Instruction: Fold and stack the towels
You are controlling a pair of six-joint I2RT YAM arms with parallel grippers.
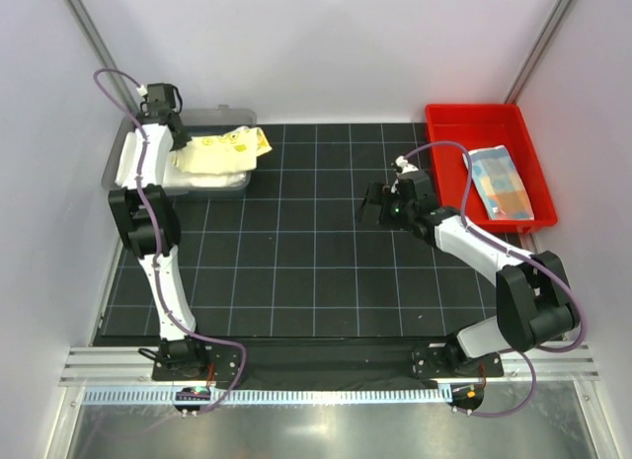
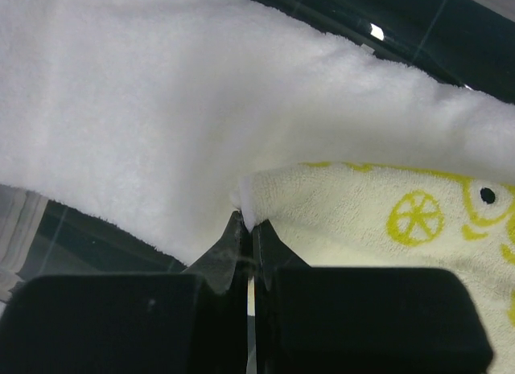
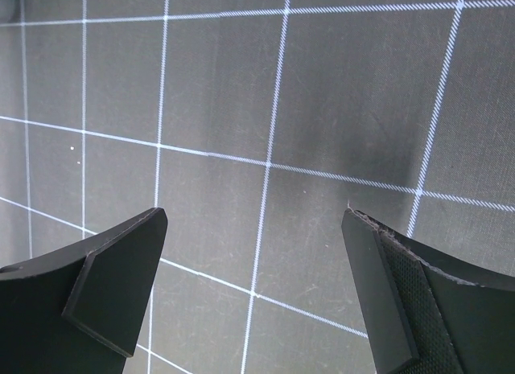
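A pale yellow towel with yellow prints lies partly over a white towel at the grey bin on the left. In the left wrist view, my left gripper is shut on a corner of the yellow towel, and the white towel spreads beneath it. The yellow towel's far end reaches past the bin's right side. Over the dark table's right half, my right gripper stands open, with only bare grid surface between its fingers. Part of the bin is hidden under the left arm.
The grey bin stands at the back left against the wall. A red bin at the right holds a folded checked cloth. The gridded table is clear in the middle.
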